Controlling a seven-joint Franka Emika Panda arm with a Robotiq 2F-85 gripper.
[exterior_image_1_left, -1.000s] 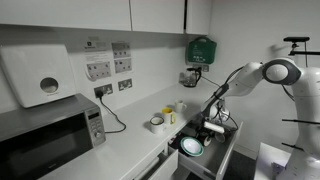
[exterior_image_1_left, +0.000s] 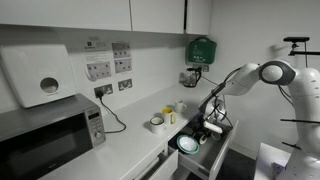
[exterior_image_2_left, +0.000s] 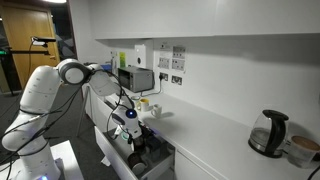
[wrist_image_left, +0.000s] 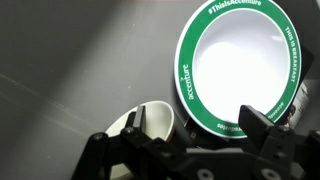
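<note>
A white bowl with a broad green rim (wrist_image_left: 183, 75) lies face up in the open drawer, also visible as a bowl (exterior_image_1_left: 188, 143) in the first exterior view. Beside it in the wrist view is a whitish, rounded item (wrist_image_left: 160, 118), perhaps a cup, partly covered by my left finger. My gripper is open, its fingers spread wide, with nothing seen held between them. The right fingertip (wrist_image_left: 252, 120) overlaps the bowl's near rim in view; whether it touches cannot be told. From outside, my gripper (exterior_image_1_left: 207, 125) appears low over the drawer.
Pale mugs (exterior_image_1_left: 157, 125) and a yellow one (exterior_image_1_left: 169, 116) stand on the counter behind the drawer. A microwave (exterior_image_1_left: 50, 132) sits to the left. Farther along the counter are a kettle (exterior_image_2_left: 268, 132) and a glass jar (exterior_image_2_left: 301, 150). Drawer walls surround the dishes.
The arm has shifted slightly over the drawer. In the first exterior view the bowl appears a little farther left and up than before.
</note>
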